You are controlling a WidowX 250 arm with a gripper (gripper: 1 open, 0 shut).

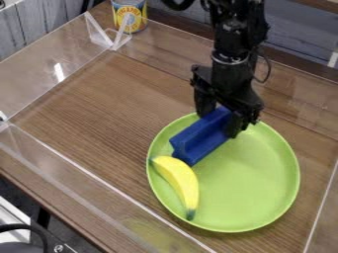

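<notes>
My black gripper (223, 107) reaches down from the top centre, over the far part of a blue bar (199, 138), its fingers around or just above it; whether they touch it is hard to tell. The bar lies diagonally on a green plate (255, 188). A yellow banana (179, 183) lies on the plate's left side, below the bar.
The wooden table (93, 128) is clear to the left of the plate. A can (128, 17) with a yellow label stands at the back left. Clear panels line the left edge, and a raised edge runs along the back.
</notes>
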